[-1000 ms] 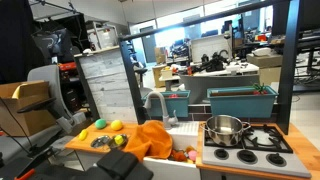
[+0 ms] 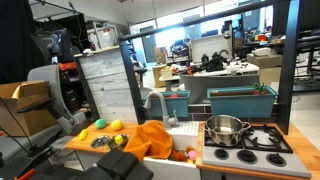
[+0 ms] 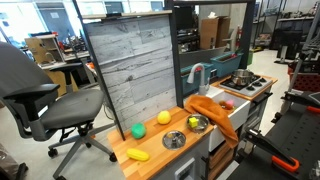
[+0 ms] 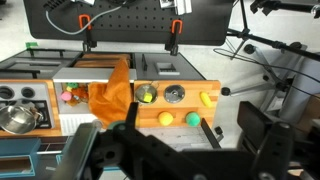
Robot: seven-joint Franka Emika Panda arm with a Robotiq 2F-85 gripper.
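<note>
In the wrist view my gripper hangs over the counter, its two dark fingers wide apart and nothing between them. Below lies an orange cloth (image 4: 112,98), draped over the sink's edge. Beside it stand a metal bowl with a yellow-green thing in it (image 4: 147,93) and another metal bowl (image 4: 174,94). A yellow round thing (image 4: 166,118), a green round thing (image 4: 193,119) and a long yellow piece (image 4: 207,99) rest on the wood. Several small coloured things (image 4: 70,95) sit in the sink. A steel pot (image 2: 226,129) stands on the stove (image 2: 248,151).
Behind the counter rises a grey wooden panel (image 3: 133,72). Blue bins (image 2: 241,103) stand at the back by a grey tap (image 3: 202,74). An office chair (image 3: 60,100) is on the floor beside the counter's end. Bare wood (image 3: 176,152) shows around the yellow piece.
</note>
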